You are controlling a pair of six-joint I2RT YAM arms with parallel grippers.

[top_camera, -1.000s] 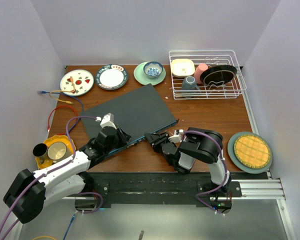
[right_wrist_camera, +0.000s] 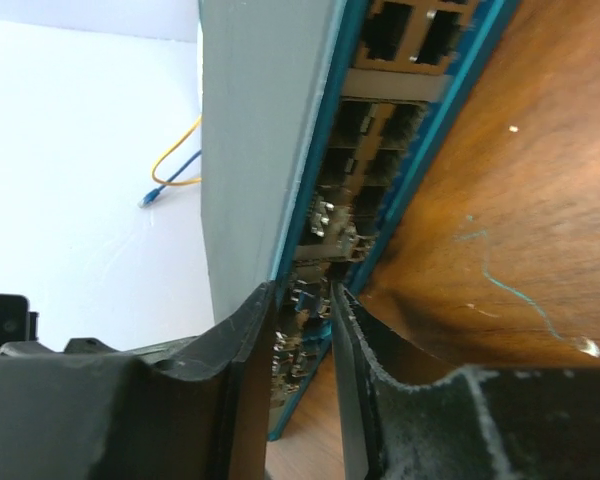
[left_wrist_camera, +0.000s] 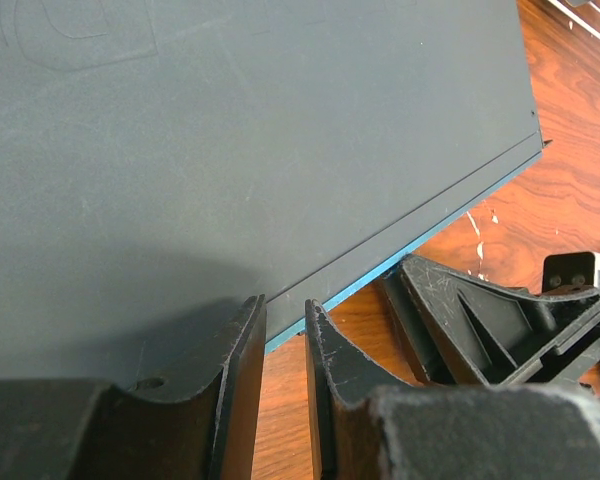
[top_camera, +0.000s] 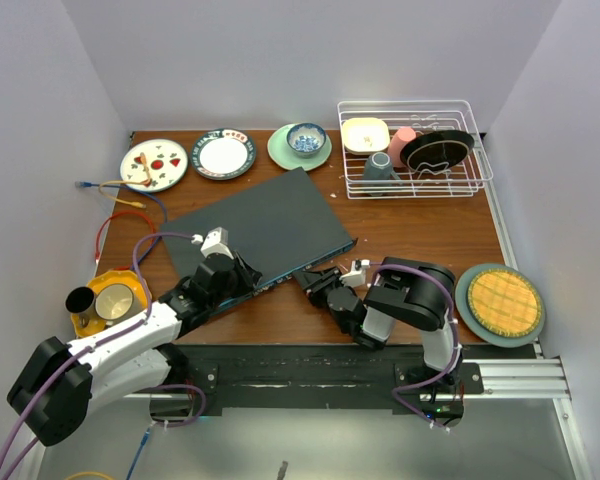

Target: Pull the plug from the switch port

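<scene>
The dark grey switch (top_camera: 260,225) lies slanted on the wooden table, its blue-edged port row (right_wrist_camera: 365,175) facing the front right. My left gripper is over the switch's front edge, its fingertips close together; what lies between them is unclear. My right gripper is at the port face, fingers part open over the lower ports, where small blue and metal parts show between them. I cannot tell whether a plug is among them.
Plates (top_camera: 223,140) and a bowl (top_camera: 306,140) stand behind the switch, a dish rack (top_camera: 415,182) at back right, mugs (top_camera: 115,302) at left, a plate (top_camera: 500,300) at right. Loose cables (top_camera: 130,215) lie at left.
My right arm has shifted slightly to the right, along with its gripper. The left arm and the switch look unchanged.
</scene>
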